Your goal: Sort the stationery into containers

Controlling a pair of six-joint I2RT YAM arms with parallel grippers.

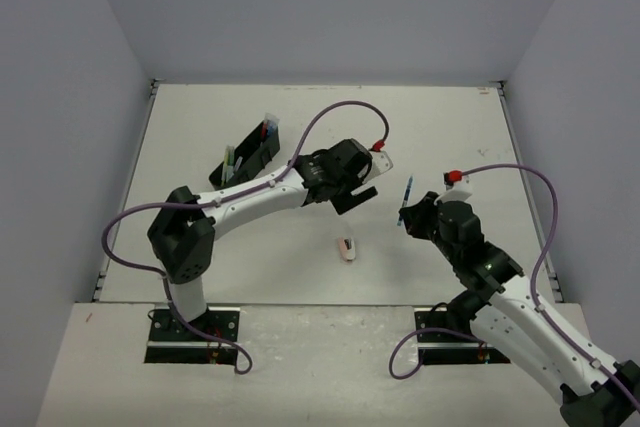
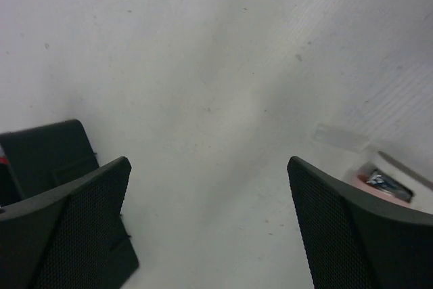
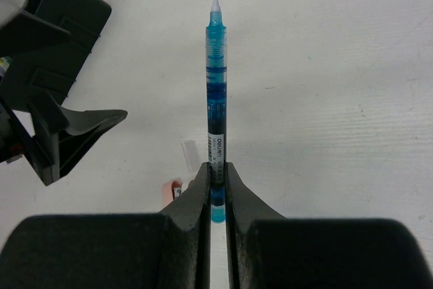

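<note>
A slim blue pen points tip-up in the right wrist view, its lower part pinched by my right gripper. The top view shows this pen to the right of my left gripper. That left gripper is open over the middle of the table; its fingers are wide apart with bare tabletop between them. A small pink-and-white item with a dark mark lies on the table in front of it. The black container stands at the back left, holding several stationery pieces.
Beside the pink-and-white item lies a faint clear strip. The left forearm reaches across the table in front of the container. The table's back right is bare, and grey walls enclose three sides.
</note>
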